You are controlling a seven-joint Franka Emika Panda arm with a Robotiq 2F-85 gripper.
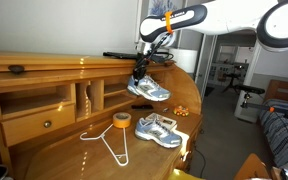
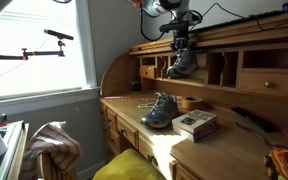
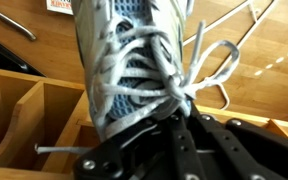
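Observation:
A grey-blue running shoe with white laces [image 1: 148,89] hangs in the air in front of the desk's cubbies, held by my gripper [image 1: 140,74]. Up close in the wrist view, the shoe's laced tongue [image 3: 134,60] fills the upper middle, and the lace knot lies against my dark fingers [image 3: 199,150]. The fingers are closed on the laced part; exactly what is pinched is partly hidden. Its matching shoe [image 1: 158,131] rests upright on the desktop, below the raised one and apart from it.
The wooden desk [image 2: 209,158] carries a white hanger [image 1: 115,146], an orange tape roll [image 1: 122,120] and a box [image 2: 195,124] beside the lower shoe. Cubbies and a small drawer [image 1: 39,123] stand behind. Yellow cloth [image 2: 130,166] lies at the front.

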